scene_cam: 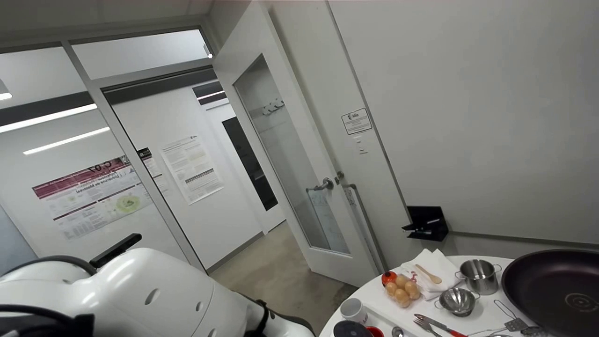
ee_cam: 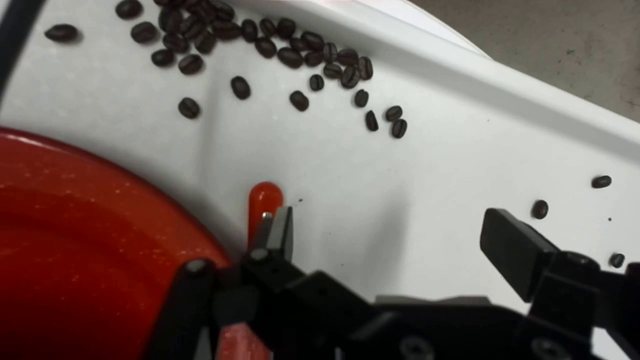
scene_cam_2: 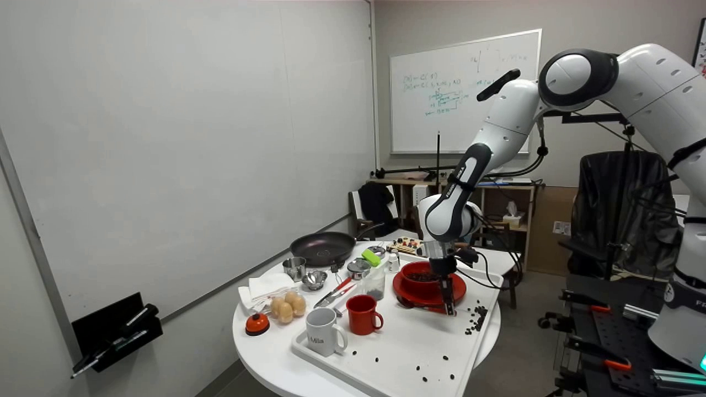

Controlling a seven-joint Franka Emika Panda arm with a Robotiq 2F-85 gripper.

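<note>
In the wrist view my gripper is open over the white tray [ee_cam: 444,174], its fingers wide apart and nothing held between them. A slim red rounded handle [ee_cam: 264,198] shows just beside the left finger; the finger hides much of it. Left of that is the rim of a red plate [ee_cam: 120,186]. In exterior view 2 the gripper [scene_cam_2: 451,312] points down at the front right edge of the plate [scene_cam_2: 401,295], on which a red bowl [scene_cam_2: 421,271] with dark contents stands. Coffee beans [ee_cam: 291,57] lie scattered along the tray's edge.
A red mug [scene_cam_2: 361,316] and a white mug [scene_cam_2: 321,332] stand at the tray's near left. Beyond are eggs [scene_cam_2: 286,307], cutlery, metal pots and a large dark pan [scene_cam_2: 322,247]. The tray's near right is mostly clear, with several loose beans.
</note>
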